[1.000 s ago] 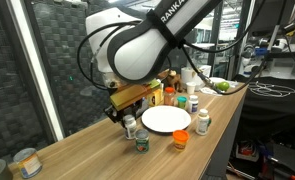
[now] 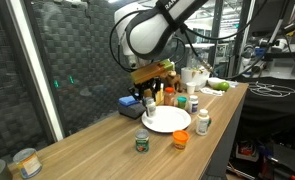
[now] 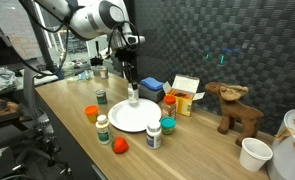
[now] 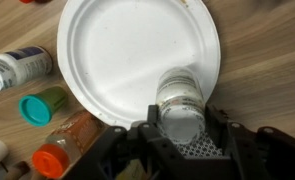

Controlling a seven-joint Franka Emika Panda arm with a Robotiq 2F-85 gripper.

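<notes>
A white bottle with a silvery cap (image 4: 179, 105) is between the fingers of my gripper (image 2: 148, 101), which is shut on it. The bottle stands upright at the left edge of the white plate (image 2: 167, 119) in exterior view 1. From above, in the wrist view, it overlaps the rim of the plate (image 4: 127, 60); whether its base touches the plate I cannot tell. In exterior view 2 the bottle (image 3: 133, 97) shows at the plate's far side, below the arm. The rest of the plate is bare.
A dark green tin (image 2: 142, 143), an orange cup (image 2: 180, 139) and a white bottle with a pale cap (image 2: 202, 122) stand near the plate. A tomato (image 3: 120, 146), a white jar (image 3: 154, 135) and a green-lidded jar (image 3: 168, 126) line its other side. Table space on the left is free.
My gripper has carried the bottle to the right, from the bare table beside the dark green tin to the plate's left edge. The other objects have stayed put.
</notes>
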